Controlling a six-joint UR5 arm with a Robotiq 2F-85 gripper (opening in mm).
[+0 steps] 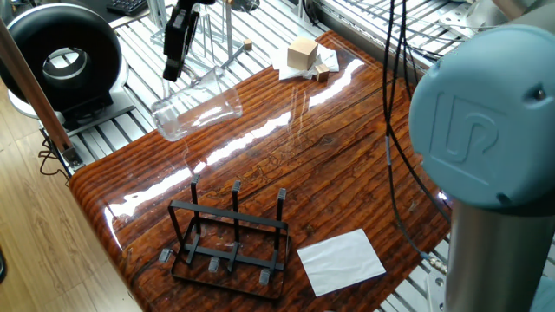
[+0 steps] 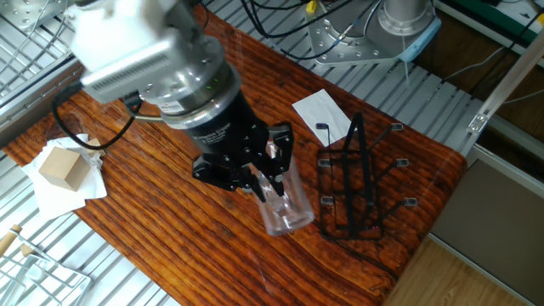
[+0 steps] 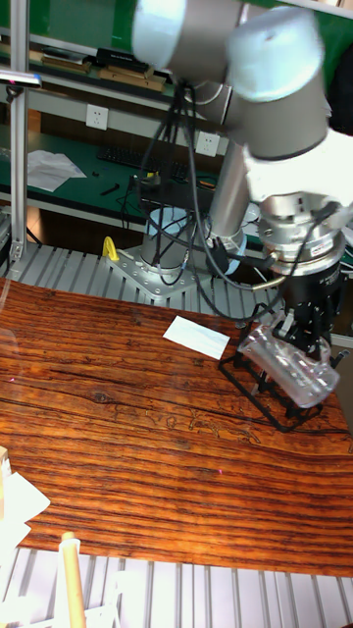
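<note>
A clear glass cup [image 1: 198, 106], narrowed at the waist, hangs tilted in the air in exterior view 1. My gripper [image 2: 269, 185] is shut on this cup, its black fingers against the cup's upper part in exterior view 2. The open end points down and away from the wrist there. A black wire rack [image 1: 230, 247] with upright prongs stands empty on the wooden table. In exterior view 2 the cup appears just left of the rack [image 2: 350, 183]; exterior view 3 shows the cup [image 3: 290, 366] overlapping the rack in the picture.
A white sheet [image 1: 341, 262] lies flat beside the rack. Wooden blocks [image 1: 302, 54] rest on white paper at the table's far edge. Black cables [image 1: 388, 113] hang near the arm. The middle of the wooden table [image 1: 286, 173] is clear.
</note>
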